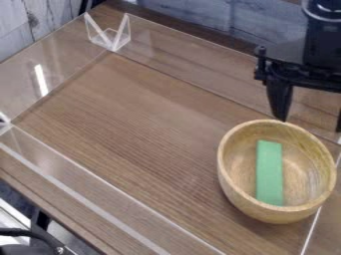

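A round light wooden bowl sits at the lower right of the table, with a green rectangular block lying inside it. My dark gripper is at the upper right, above and behind the bowl, partly cut off by the right edge of the view. It stands open, and I see nothing between its fingers.
The wooden table is clear through the middle and left. A clear plastic object stands at the back left corner. Dark cables or hardware show at the bottom left corner.
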